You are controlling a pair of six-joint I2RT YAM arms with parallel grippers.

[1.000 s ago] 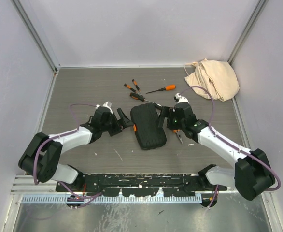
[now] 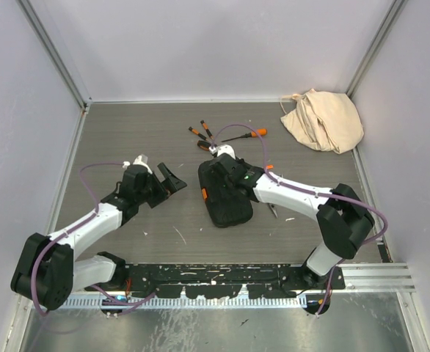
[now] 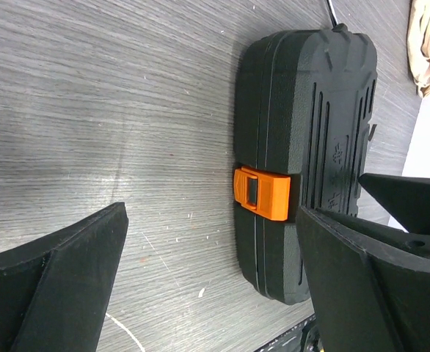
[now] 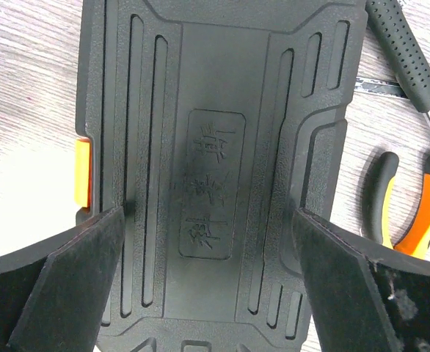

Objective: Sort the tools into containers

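Observation:
A black toolbox (image 2: 228,209) with an orange latch (image 3: 262,193) lies closed in the middle of the table. My right gripper is open right over its lid, which fills the right wrist view. My left gripper (image 2: 171,181) stands open to the left of the box, nothing between its fingers. Orange-handled screwdrivers (image 2: 256,133) lie behind the box. Pliers (image 4: 420,216) and a dark-handled tool (image 4: 406,55) lie along the box's right side, mostly hidden under my right arm in the top view.
A beige cloth bag (image 2: 323,121) lies at the back right. The table (image 2: 112,132) is clear at the left and in front of the box.
My right arm has swung left from beside the box to over it. My left arm has drawn back to the left, away from the box.

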